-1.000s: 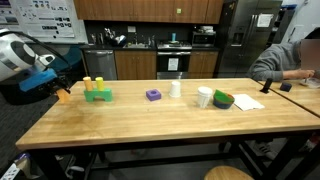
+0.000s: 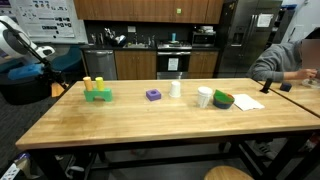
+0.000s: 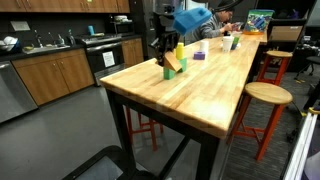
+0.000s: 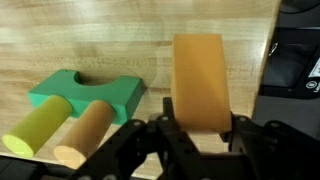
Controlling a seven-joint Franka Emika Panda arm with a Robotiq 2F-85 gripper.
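Note:
In the wrist view an orange block (image 4: 199, 75) sticks out from my gripper, which is shut on it. Exterior view 1 has the gripper (image 2: 60, 79) at the table's left end, with the orange block (image 2: 57, 89) hanging below it. From exterior view 2 the block (image 3: 172, 61) looks tilted, partly in front of a green block. That green block (image 4: 122, 93) lies to the left in the wrist view, apart from the held piece, with a yellow cylinder (image 4: 38, 125) and a tan cylinder (image 4: 86, 134) on it.
A purple block (image 2: 153, 95) lies farther along the wooden table (image 2: 150, 122). Beyond it stand white cups (image 2: 204, 96) and a green bowl (image 2: 223, 99). The table's middle front is clear. A person (image 2: 288, 65) sits at the far right.
My gripper has moved slightly left and up in exterior view 1, carrying the orange block with it. The green block and the other table objects stay where they were.

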